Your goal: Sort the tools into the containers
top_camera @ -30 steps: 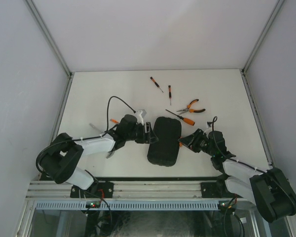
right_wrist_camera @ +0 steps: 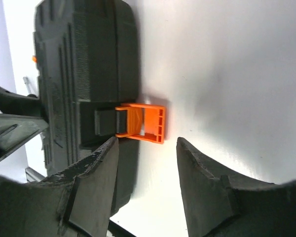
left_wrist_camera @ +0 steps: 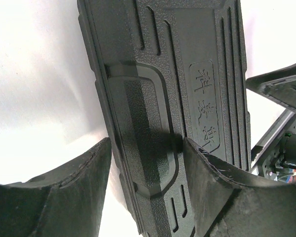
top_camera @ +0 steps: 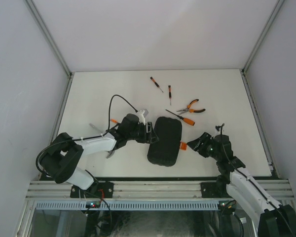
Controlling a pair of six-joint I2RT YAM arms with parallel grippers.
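Note:
A black toolbox [top_camera: 165,140] lies closed on the white table between my two arms. On its right side an orange latch [right_wrist_camera: 153,123] sticks out, swung away from the case. My left gripper is over the left part of the lid, its fingers apart, with the lid showing between them. To the right of the latch, my right gripper stands open and clear of it, nothing between its fingers. Beyond the toolbox lie pliers [top_camera: 191,107], a large screwdriver [top_camera: 187,121] and two small screwdrivers [top_camera: 169,93] [top_camera: 155,83], all with orange on their handles.
Partly hidden by my left arm, a grey metal tool [top_camera: 95,128] and an orange-ended item [top_camera: 114,121] lie on the left. The table [top_camera: 103,89] is bare at the back left and along its right side.
My right gripper has drawn back to the right, away from the toolbox, and more of the orange latch shows. The left arm and the toolbox have hardly moved.

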